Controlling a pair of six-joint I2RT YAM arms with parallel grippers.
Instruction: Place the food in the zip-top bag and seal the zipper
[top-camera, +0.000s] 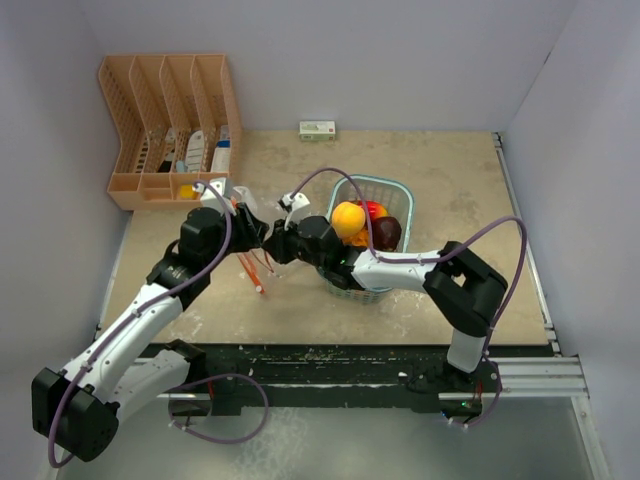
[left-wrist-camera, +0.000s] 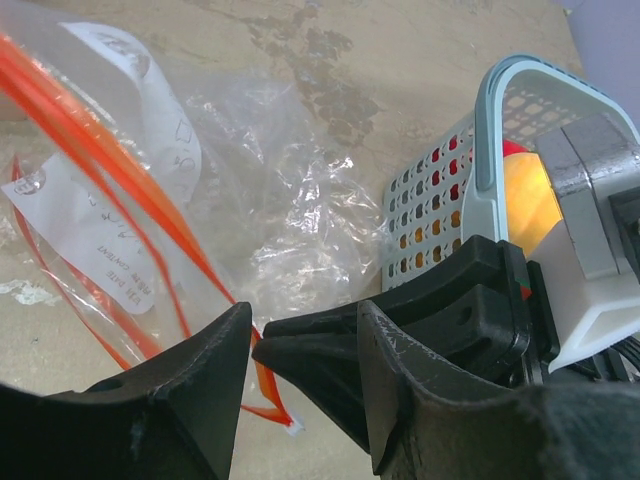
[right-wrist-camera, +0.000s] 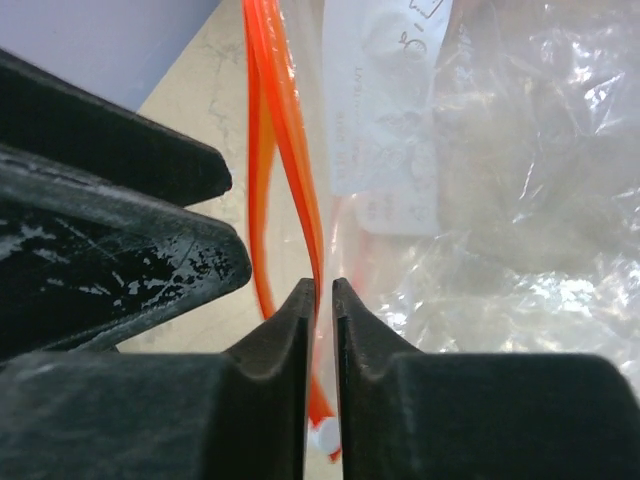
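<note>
The clear zip top bag (left-wrist-camera: 310, 200), with its orange zipper edge (left-wrist-camera: 180, 235), stands upright with its mouth parted in the left wrist view. My left gripper is part open, its fingers a small gap apart beside the lower end of the zipper. The right gripper's fingers (left-wrist-camera: 400, 330) reach across in front of it, tips close to the orange strip. In the right wrist view my right gripper has only a narrow gap between its fingertips, and the orange strip (right-wrist-camera: 295, 150) runs down into that gap. The food (top-camera: 349, 219) sits in a basket.
That pale basket (top-camera: 400, 190) stands right of the bag, close to my right gripper. An orange divided rack (top-camera: 150, 185) is at the back left. A small box (top-camera: 317, 130) lies at the back. The table's right side is clear.
</note>
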